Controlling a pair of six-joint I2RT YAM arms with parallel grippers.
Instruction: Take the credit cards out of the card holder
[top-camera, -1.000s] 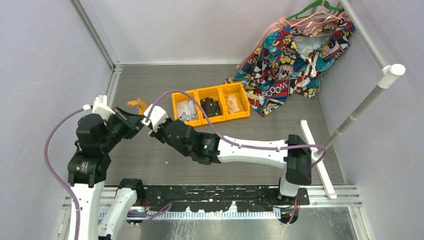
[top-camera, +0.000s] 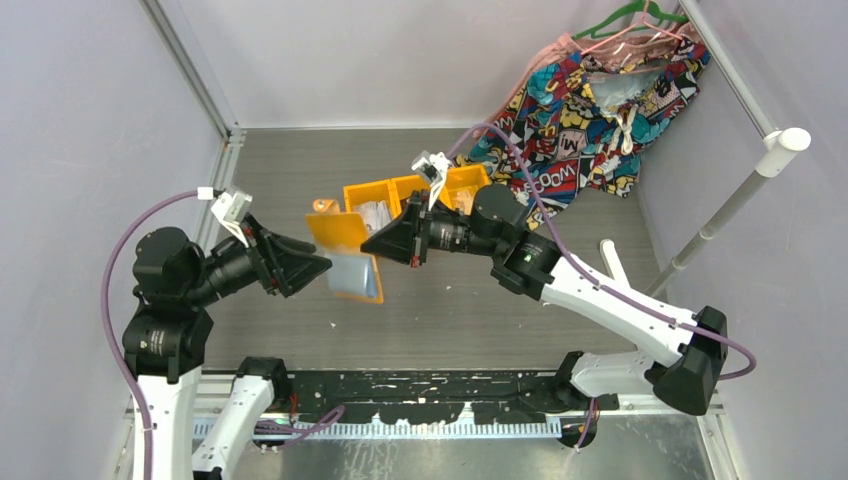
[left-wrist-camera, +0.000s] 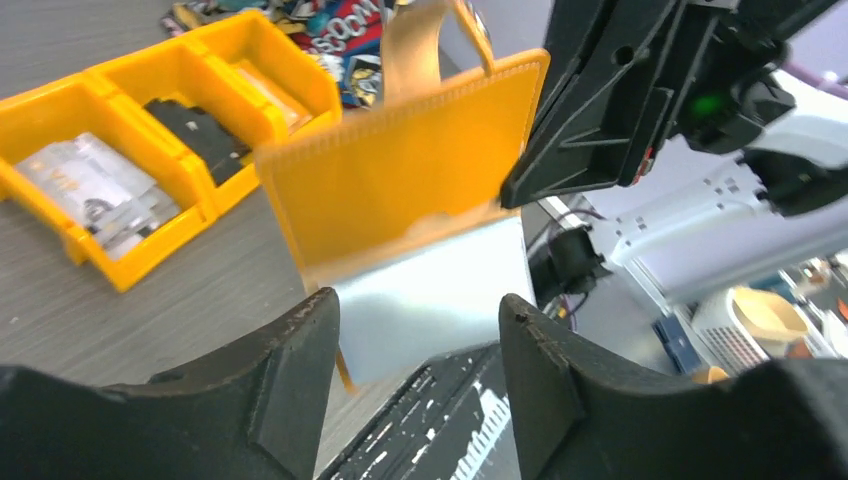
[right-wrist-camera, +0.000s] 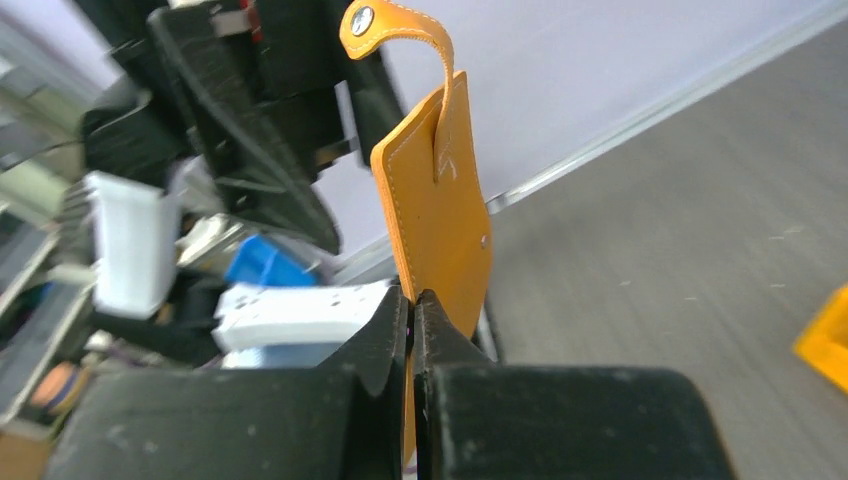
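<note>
My right gripper is shut on the orange leather card holder (right-wrist-camera: 448, 235), held upright in the air, its snap strap at the top. In the left wrist view the holder (left-wrist-camera: 390, 190) shows its orange panel above a pale sleeve (left-wrist-camera: 425, 285). My left gripper stands open facing the holder, which appears behind and between its fingertips in that view; whether they touch cannot be told. From above, the left gripper (top-camera: 308, 272) is left of the holder and the right gripper (top-camera: 380, 250) to its right. Individual cards cannot be made out.
An orange three-compartment tray (top-camera: 366, 194) with pale and dark items lies behind the grippers. A patterned garment (top-camera: 570, 130) on hangers is at the back right, beside a metal pole (top-camera: 720, 210). The front of the grey floor (top-camera: 460, 330) is clear.
My right gripper has moved right and up the view with the card holder, whose face has swung into sight from above. My left gripper has drawn apart from the right and angled downward in the top view.
</note>
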